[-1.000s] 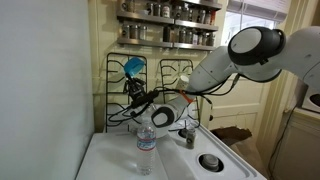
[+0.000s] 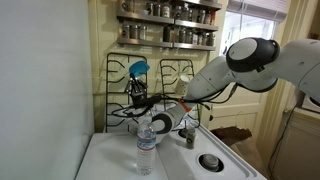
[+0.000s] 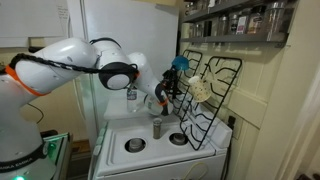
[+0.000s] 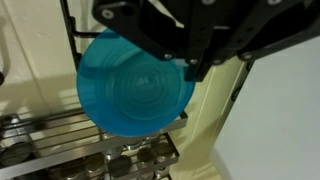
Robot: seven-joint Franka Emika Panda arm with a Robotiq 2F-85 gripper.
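Observation:
A round blue dish (image 4: 138,85), like a shallow bowl or lid, fills the middle of the wrist view. In exterior view 1 the blue dish (image 2: 139,69) is up against the black wall rack (image 2: 113,75), above the white counter. My gripper is shut, its dark fingertips at the dish's right rim. Whether the thin rim is pinched between them cannot be made out. From the side, the gripper (image 2: 133,84) reaches upward just below the dish. The dish (image 3: 181,63) is in front of the rack's left edge in exterior view 2.
A water bottle (image 2: 146,150) stands on the counter's near part. A small can (image 3: 156,128) sits by the stove burners (image 3: 135,145). Shelves of jars (image 2: 165,35) hang above the rack. A white mug-like container (image 3: 200,89) hangs on the rack. Open counter lies left of the bottle.
The blue dish has shifted slightly right and down in exterior view 1, and its tilt has changed. The gripper stays close below it. Bottle and can are where they were.

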